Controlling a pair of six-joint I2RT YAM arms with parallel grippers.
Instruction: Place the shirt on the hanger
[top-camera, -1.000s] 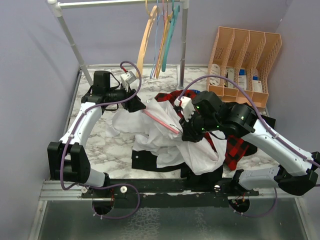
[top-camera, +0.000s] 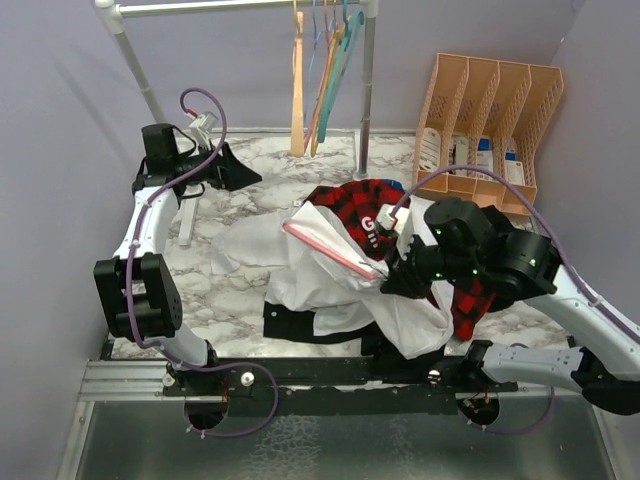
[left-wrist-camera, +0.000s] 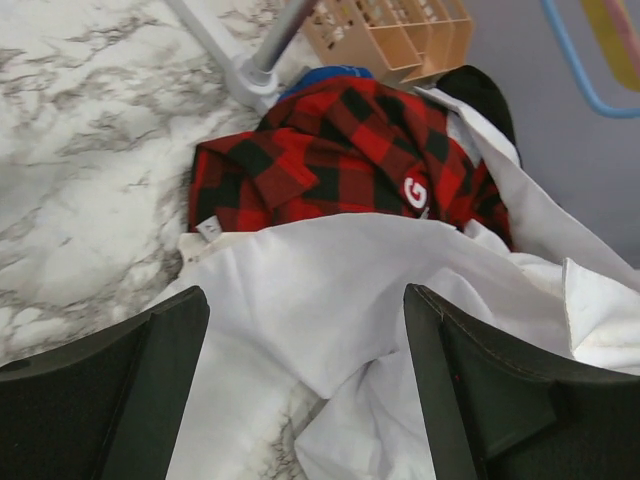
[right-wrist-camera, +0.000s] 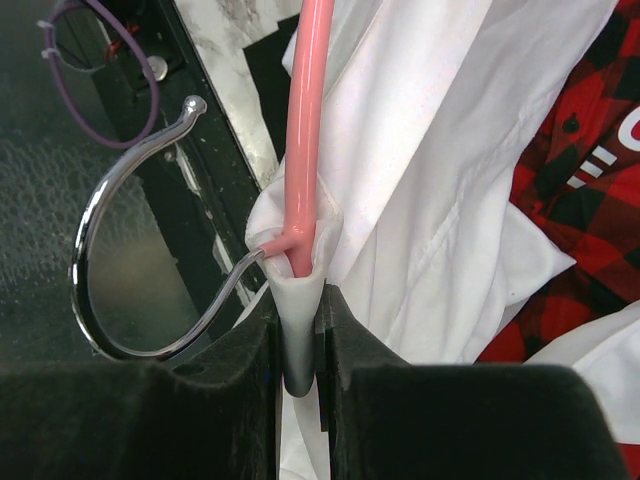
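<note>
The white shirt (top-camera: 310, 275) lies bunched across the middle of the table, part of it raised around a pink hanger (top-camera: 325, 247). In the right wrist view the pink hanger (right-wrist-camera: 304, 130) runs up from its metal hook (right-wrist-camera: 85, 240), and white cloth (right-wrist-camera: 298, 310) wraps its neck. My right gripper is shut on that cloth-covered part near the hook. Over the left of the table, apart from the shirt, my left gripper (top-camera: 250, 181) stands open; white cloth (left-wrist-camera: 290, 280) lies beyond its fingers (left-wrist-camera: 150, 370), with none held.
A red and black checked garment (top-camera: 350, 210) lies behind the shirt, dark cloth (top-camera: 300, 325) in front. Several hangers (top-camera: 325, 90) hang from the white rack (top-camera: 367, 100) at the back. A tan divided organizer (top-camera: 490, 120) stands back right. Bare marble (top-camera: 220, 310) shows at left.
My left gripper has let go of the hanger's far end and backed away up and left. The right gripper has shifted slightly right and down with its end of the hanger.
</note>
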